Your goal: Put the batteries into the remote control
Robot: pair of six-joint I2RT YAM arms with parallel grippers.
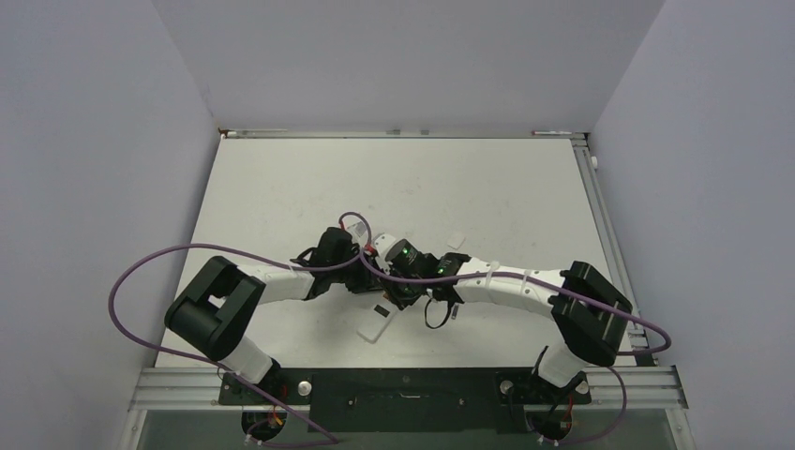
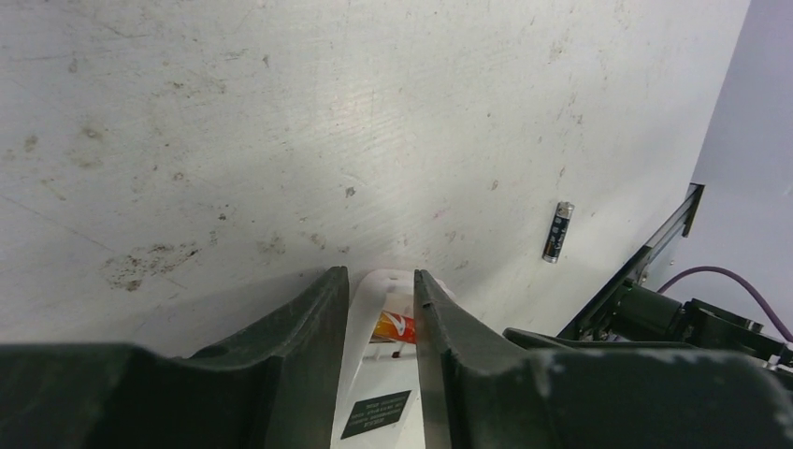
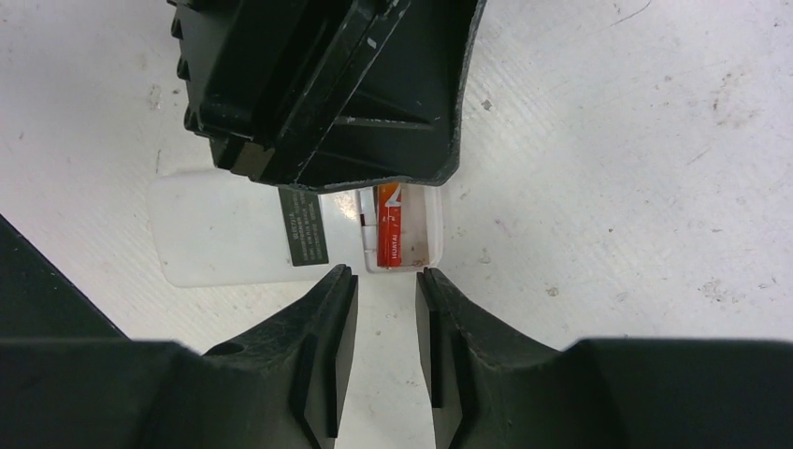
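Observation:
A white remote control (image 1: 377, 321) lies slanted on the table, its upper end hidden under the grippers in the top view. An orange battery (image 3: 389, 229) sits in its open compartment, along one side, with bare room beside it. My left gripper stands part open at the compartment end, one finger beside the remote's edge and the other overlapping it in view. My right gripper is also part open, nothing seen between its fingers, close to that same end. A black battery (image 2: 558, 232) lies loose on the table.
A small white piece (image 1: 457, 240), perhaps the cover, lies behind the right arm. The two grippers are crowded together, and the left one's black body (image 3: 327, 103) blocks part of the right wrist view. The table's far half is clear.

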